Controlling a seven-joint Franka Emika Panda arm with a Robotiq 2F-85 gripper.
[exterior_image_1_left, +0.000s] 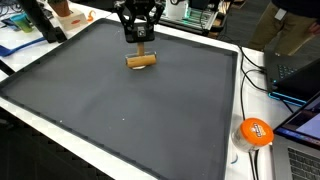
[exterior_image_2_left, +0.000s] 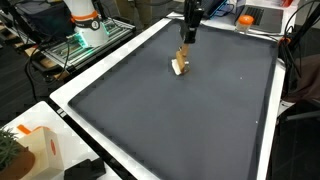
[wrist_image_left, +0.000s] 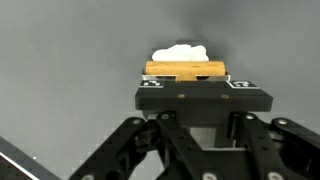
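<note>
A light wooden tool with a long rounded head (exterior_image_1_left: 141, 61) and a short upright handle stands at the far side of the grey table. My gripper (exterior_image_1_left: 141, 40) is shut on the top of the handle, above the head. From the other side, the tool (exterior_image_2_left: 180, 62) shows a pale white patch along its lower part. In the wrist view, the wooden bar (wrist_image_left: 185, 69) lies just beyond the gripper, and a white piece (wrist_image_left: 182, 52) sticks out past it. Whether the head touches the table cannot be told.
The dark grey table (exterior_image_1_left: 120, 105) is broadly clear in front of the tool. An orange-topped white container (exterior_image_1_left: 252, 133) stands off its right edge, with cables and a laptop nearby. Several objects crowd the back left.
</note>
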